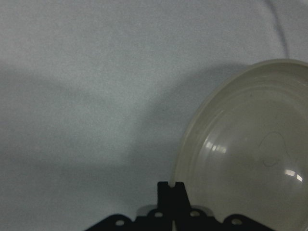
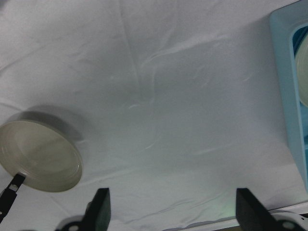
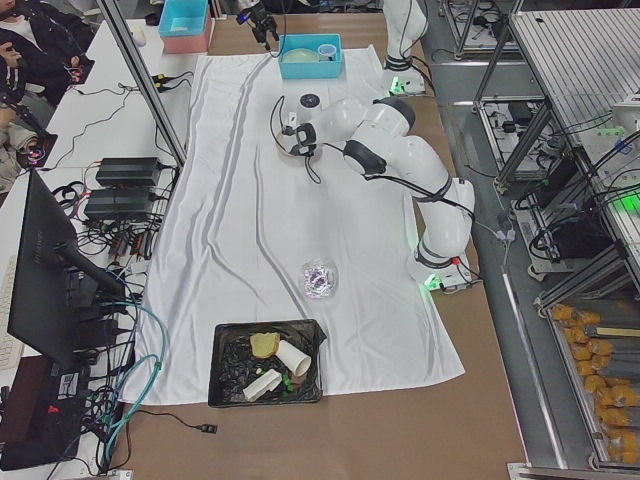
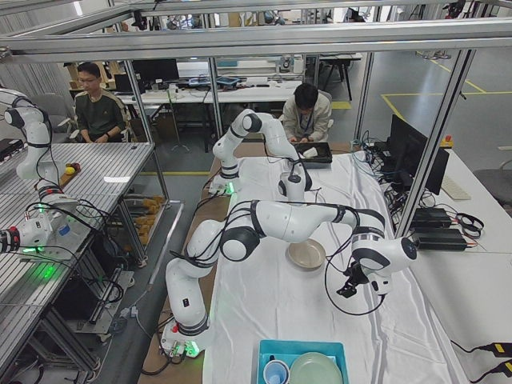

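A beige shallow bowl (image 1: 245, 144) fills the right of the left wrist view, my left gripper shut on its rim. The same bowl (image 2: 41, 151) is at left in the right wrist view, slightly casting a shadow on the white cloth, and in the camera right view the bowl (image 4: 306, 253) shows behind the near arm. My right gripper is open over bare cloth, nothing between its fingers.
A blue bin (image 3: 310, 68) holding a plate and a cup is at the far end in the camera left view. A black tray (image 3: 230, 363) with assorted items and a clear round object (image 3: 319, 278) lie at the near end. Mid-cloth is largely free.
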